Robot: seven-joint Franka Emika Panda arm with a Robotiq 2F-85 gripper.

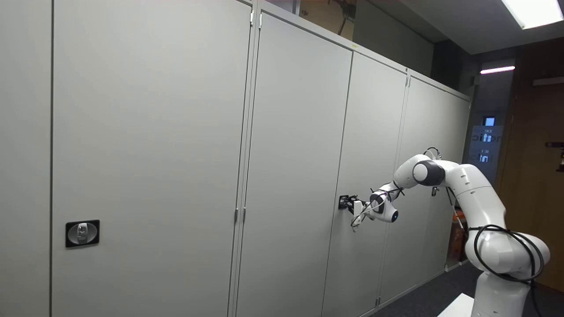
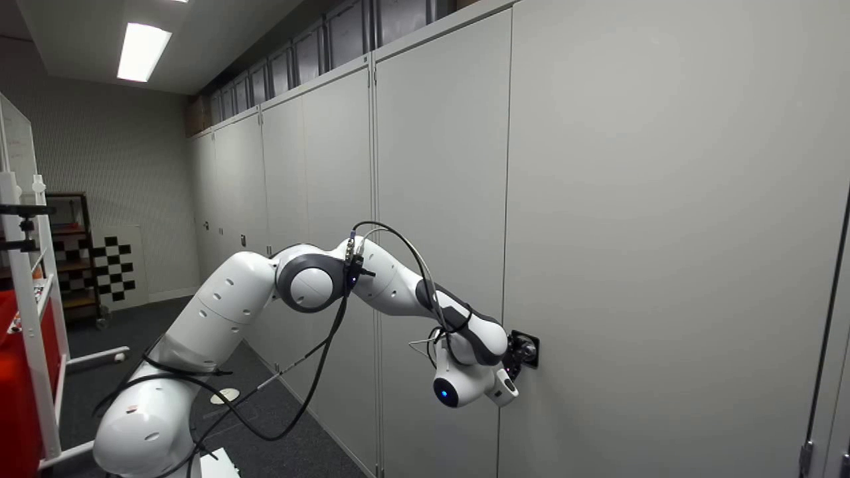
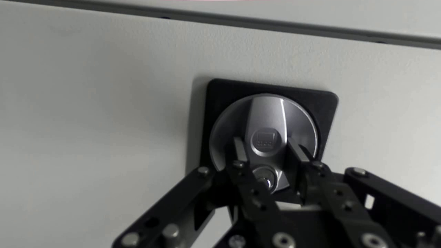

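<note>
In the wrist view a silver latch handle [image 3: 266, 113] sits in a round recess with a square black surround [image 3: 326, 101], mounted on the grey cabinet door [image 3: 103, 111]. My gripper is shut on the handle, one finger on each side of it. A small keyhole [image 3: 264, 175] shows at the handle's lower end, partly between the fingers. From outside, the gripper [image 1: 351, 202] reaches to the door's edge, and the latch there is mostly hidden by it. In the other exterior view the black surround [image 2: 532, 350] shows just beyond the gripper. The door stands closed, flush with its neighbour.
A second latch [image 1: 82, 233] is on a cabinet door at the far left. The row of tall doors runs along the whole wall. A white frame on feet [image 2: 48, 318] stands across the room, with open floor [image 2: 271, 406] by the cabinets.
</note>
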